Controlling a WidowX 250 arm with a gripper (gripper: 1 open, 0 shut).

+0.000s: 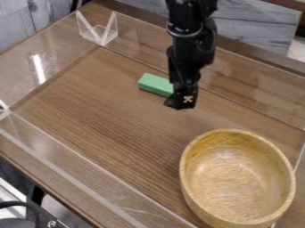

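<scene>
My black gripper (183, 93) is low over the wooden table, at the right end of a green block (155, 85). It is open, with its fingertips beside the block; whether they straddle it is hard to tell, as the gripper hides that end.
A large yellow bowl (237, 211) fills the lower right. A clear plastic container (98, 27) stands at the back left. The left and middle of the wooden table (95, 142) are clear. A grey board runs along the back right.
</scene>
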